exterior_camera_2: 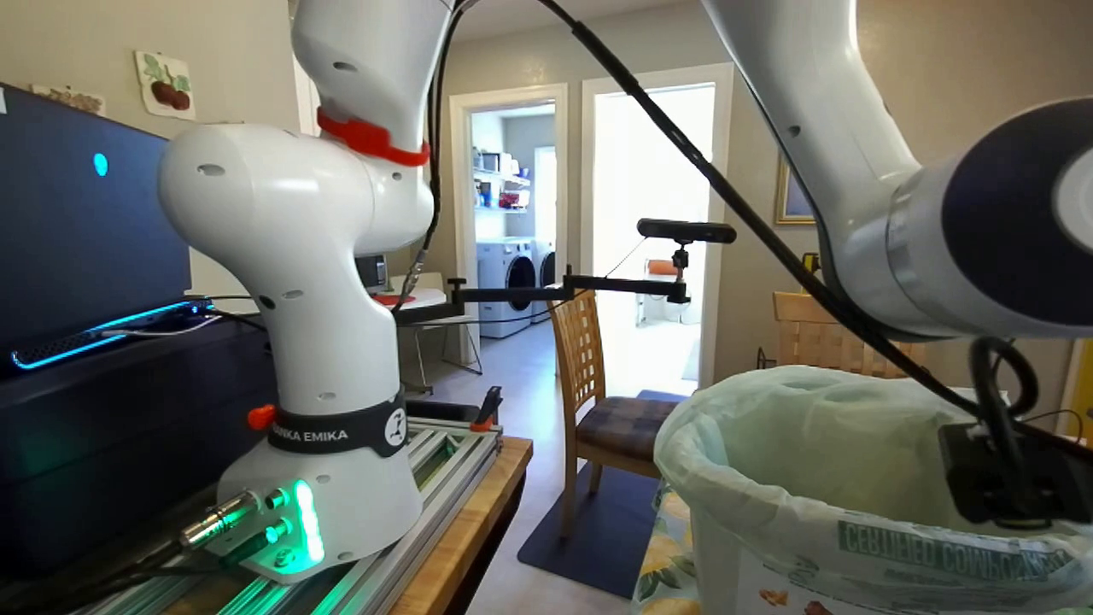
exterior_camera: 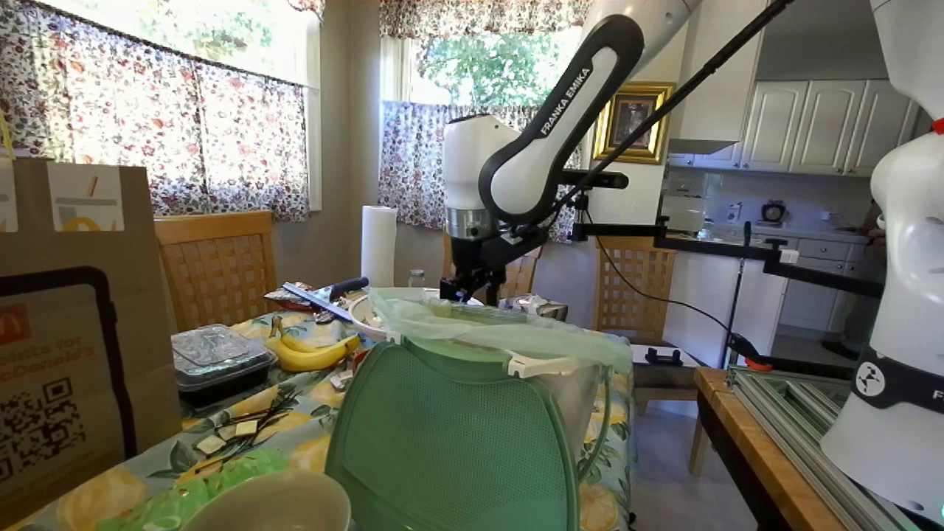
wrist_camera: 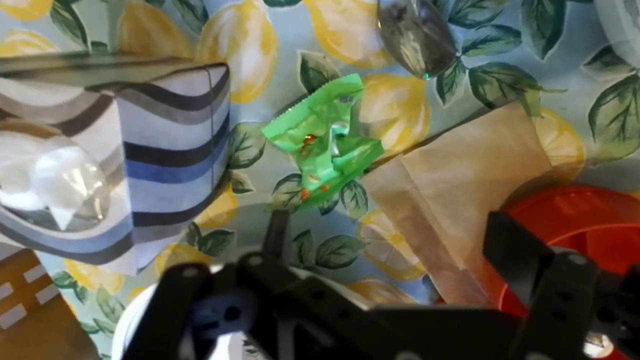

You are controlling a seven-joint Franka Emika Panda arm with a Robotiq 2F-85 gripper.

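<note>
My gripper is open above the lemon-print tablecloth, with nothing held between its fingers. Ahead of the fingertips in the wrist view lies a crumpled green wrapper (wrist_camera: 328, 144). A folded brown paper piece (wrist_camera: 474, 162) lies flat to its right, partly behind the right finger. In exterior view 1 the gripper (exterior_camera: 471, 287) is low behind the lined bin, its fingertips mostly hidden. The bin's pale green liner (exterior_camera: 495, 327) drapes over its rim; exterior view 2 shows the liner (exterior_camera_2: 809, 461) open at the top.
A striped tissue box (wrist_camera: 174, 162) stands left of the wrapper, and a red container (wrist_camera: 576, 210) at right. A spoon (wrist_camera: 417, 39) lies at the top. Part of a white bowl (wrist_camera: 135, 318) shows under the gripper. Bananas (exterior_camera: 310, 352) and a paper towel roll (exterior_camera: 378, 246) occupy the table.
</note>
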